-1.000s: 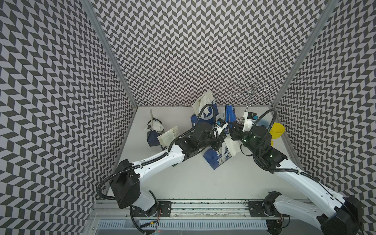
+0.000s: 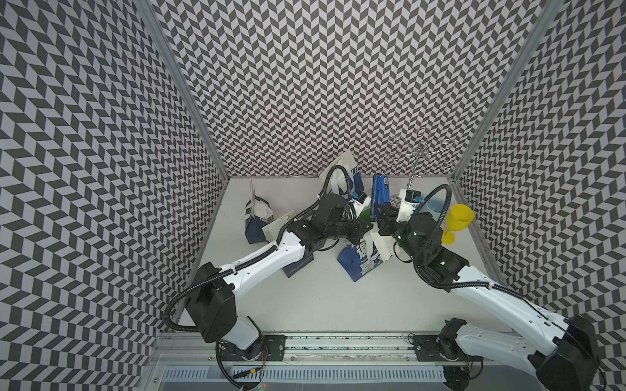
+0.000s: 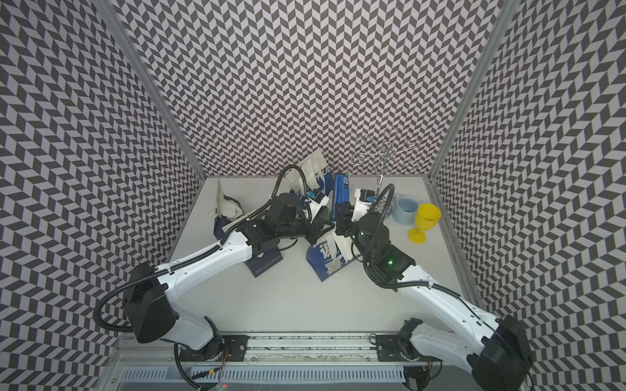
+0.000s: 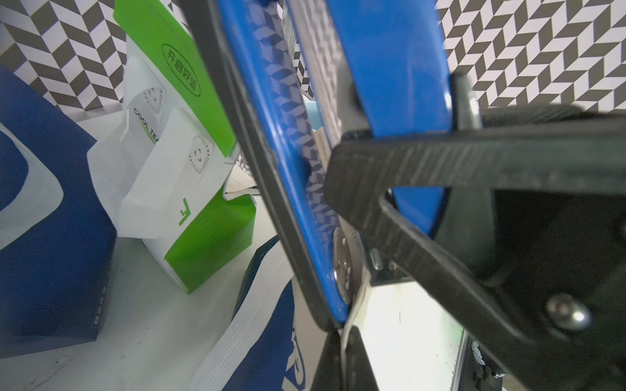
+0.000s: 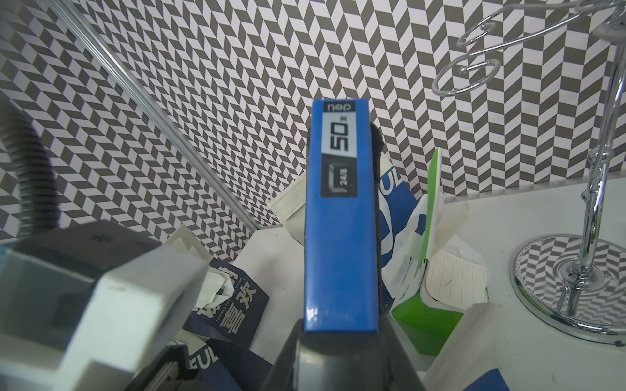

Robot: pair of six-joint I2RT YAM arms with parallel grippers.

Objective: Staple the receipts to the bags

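A blue stapler (image 5: 342, 260) stands steeply, its label facing the right wrist camera; my right gripper is shut on its lower end. In the left wrist view the stapler (image 4: 397, 65) looms close, with a dark right finger across it. My left gripper is shut on a thin pale paper edge (image 4: 356, 312), right at the stapler's tip. Whether that paper lies inside the stapler's mouth, or is receipt, bag or both, I cannot tell. Below is a blue-and-white bag (image 2: 360, 259), partly under both grippers.
Behind stand a green-and-white bag (image 4: 212, 247) and a blue bag with pale paper (image 3: 316, 166). More dark-blue bags (image 3: 264, 262) lie left. Right are a chrome stand (image 5: 590, 195), blue mug (image 3: 405, 209) and yellow goblet (image 3: 427, 216). The front table is clear.
Both grippers have shifted slightly to the left, the right one carrying the stapler along. The left wrist has also tilted a little. The bag below has barely moved.
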